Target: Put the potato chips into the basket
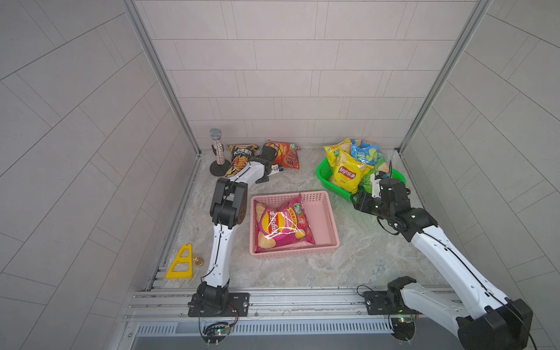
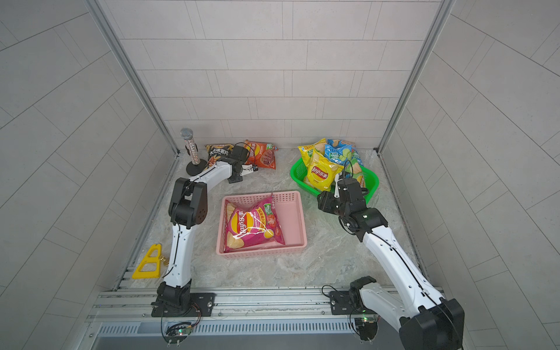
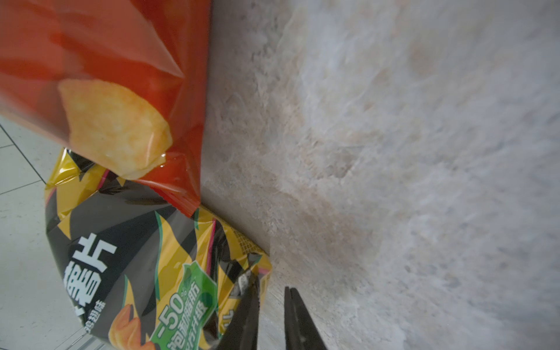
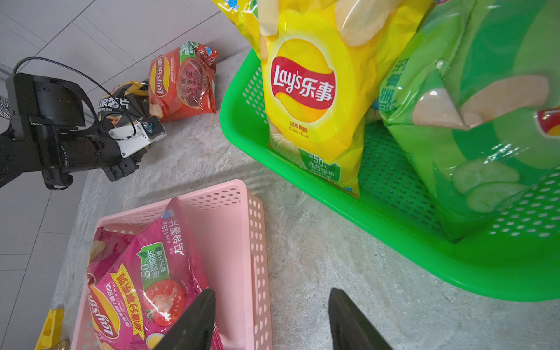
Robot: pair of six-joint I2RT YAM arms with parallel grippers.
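Note:
My left gripper is over the back-left floor beside a black chip bag (image 3: 140, 256) and a red chip bag (image 3: 116, 64); its fingers stand part open, with the black bag's crimped edge close by one. My right gripper is open and empty at the near edge of the green basket (image 4: 373, 221), which holds a yellow Lay's bag (image 4: 309, 93), a green bag (image 4: 466, 134) and others. A pink Lay's bag (image 1: 280, 227) lies in the pink basket (image 1: 320, 221) at front centre.
A microphone-like stand (image 1: 219, 166) is at the back left. A yellow frame-shaped piece (image 1: 178, 268) lies at the front left beside a small brass object. Bare surface shows between the baskets and at front right. Walls close in the sides and back.

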